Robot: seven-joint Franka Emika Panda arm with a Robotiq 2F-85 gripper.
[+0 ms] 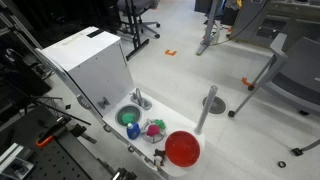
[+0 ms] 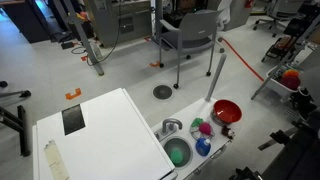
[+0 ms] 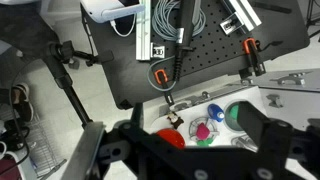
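A white toy kitchen counter (image 1: 172,121) holds a round sink (image 1: 138,112) with a green item (image 1: 127,118) in it and a faucet (image 1: 141,98) behind. In front of the sink is a blue item (image 1: 133,131), and nearby sits a pinkish-red item (image 1: 153,129) with something green and white around it. The red bowl (image 1: 182,149) rests at the counter's other end. In the wrist view my gripper stands open, its dark fingers wide apart with nothing gripped. Beyond them show the red bowl (image 3: 172,139) and the blue item (image 3: 216,112).
A tall white box (image 1: 95,68) adjoins the sink end, and an upright post (image 1: 206,108) rises behind the bowl. The black perforated table (image 3: 205,60) carries coiled cable (image 3: 178,18) and clamps. Grey chairs (image 2: 187,38) stand on the otherwise mostly open floor.
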